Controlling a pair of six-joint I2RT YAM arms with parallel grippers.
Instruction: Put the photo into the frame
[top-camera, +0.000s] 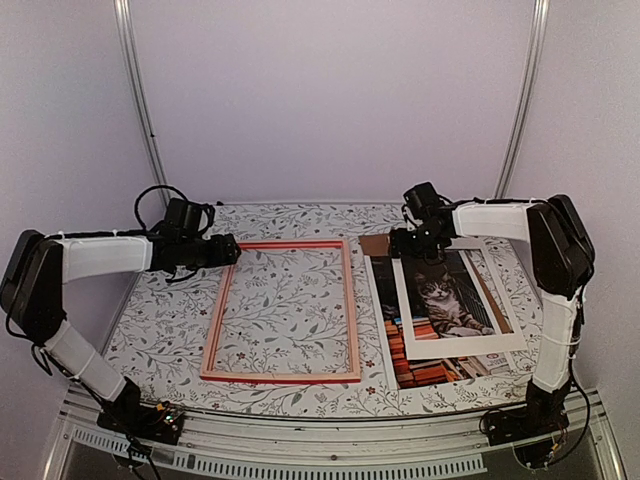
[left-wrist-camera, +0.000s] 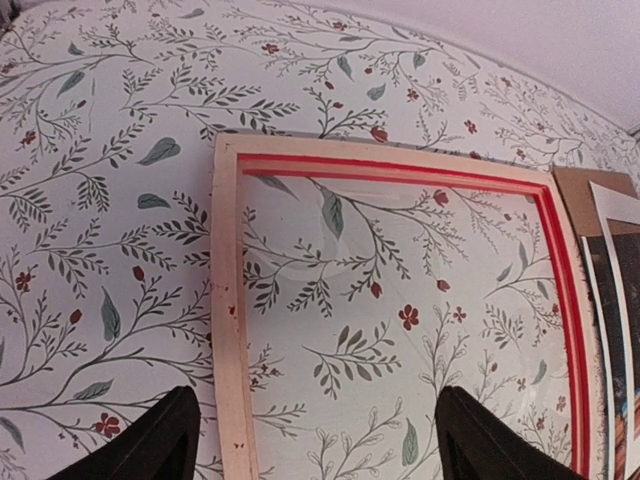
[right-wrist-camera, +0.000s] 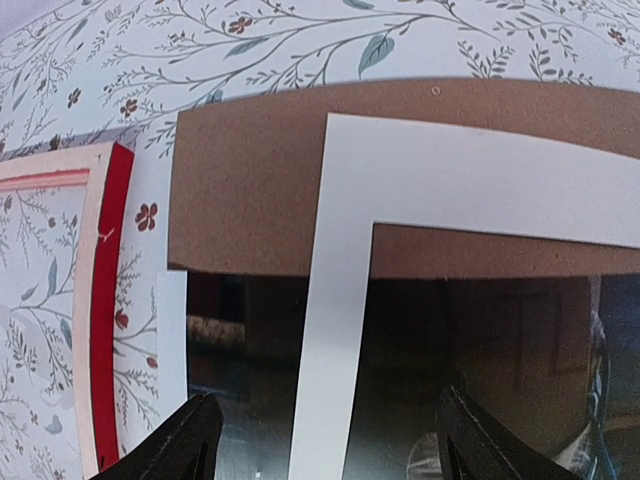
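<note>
The pink-and-red frame (top-camera: 352, 310) lies empty on the floral surface at the left of centre; its side rail (left-wrist-camera: 228, 300) also shows in the left wrist view. At the right lies a single photo of a cat and books, a loose white mat on top of it. My left gripper (top-camera: 222, 250) hangs over the frame's back left corner, fingertips apart with nothing between them. My right gripper (top-camera: 405, 242) is open over the top of the photo pile.
A brown board (right-wrist-camera: 240, 180) lies under the back of the pile. The surface is clear left of the frame and behind it. Walls enclose both sides and the back.
</note>
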